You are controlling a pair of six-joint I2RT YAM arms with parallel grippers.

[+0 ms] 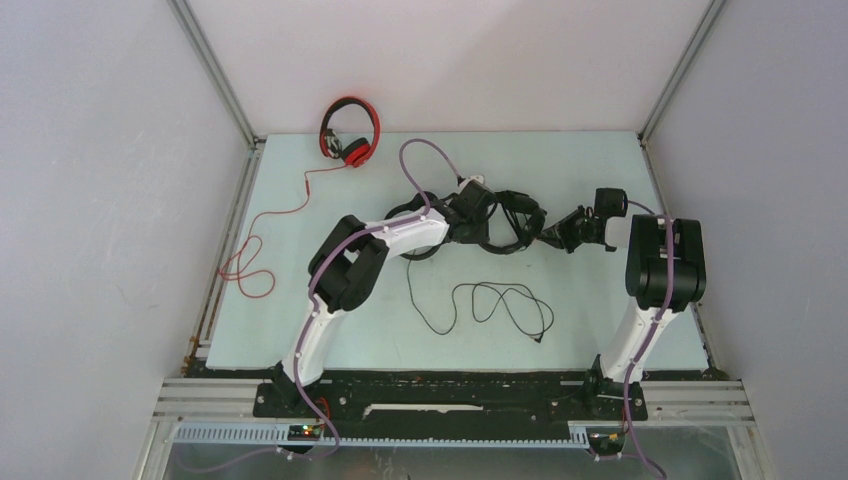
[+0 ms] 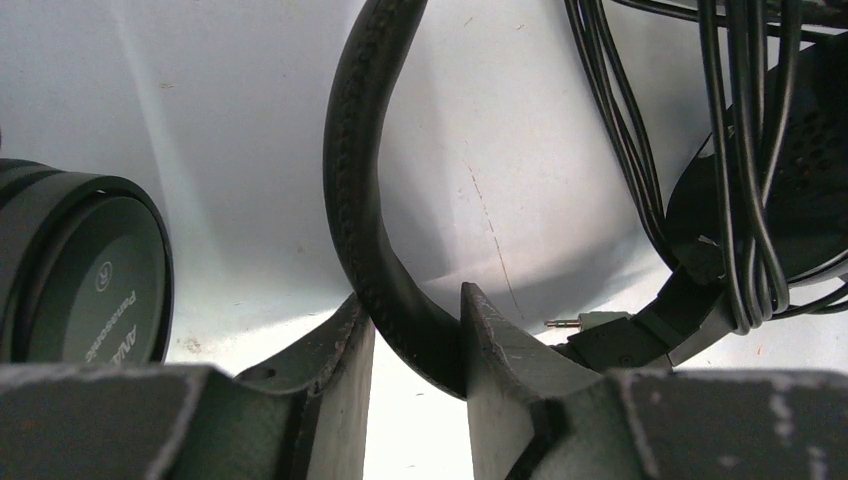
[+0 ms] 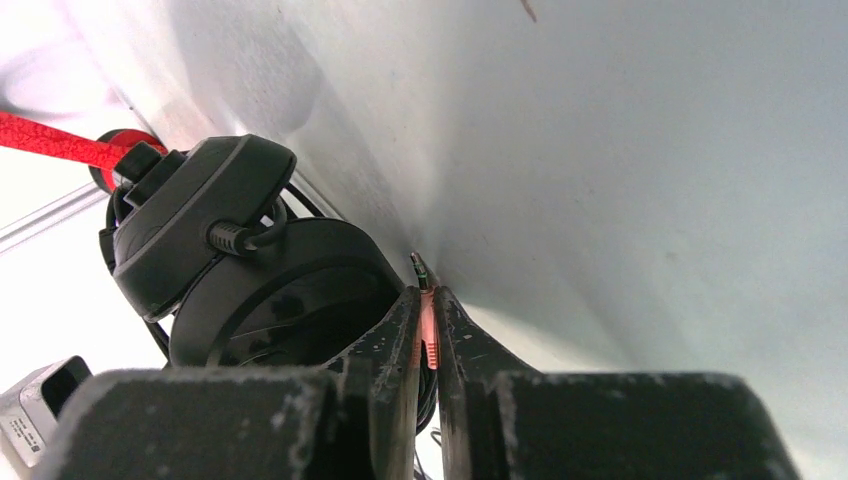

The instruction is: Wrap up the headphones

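Note:
A black headset with its cable wound in loops around one ear cup (image 1: 522,205) lies right of the table's middle. Between the fingers of my left gripper is its curved black headband (image 2: 358,150). The coiled cable (image 2: 745,170) crosses the cup in the left wrist view, and a plug with a pale green sleeve (image 2: 600,320) sticks out by the band. On the cup's right side, my right gripper is shut on a pink-sleeved plug (image 3: 429,330), its tip pointing out beyond the fingers. My left arm partly covers the headset from above.
Another black headset's ear cup (image 2: 120,280) lies left of my left gripper, and a thin black cable (image 1: 480,285) spreads over the front middle. Red headphones (image 1: 372,112) with a red cable (image 1: 257,240) occupy the far left. The front right is clear.

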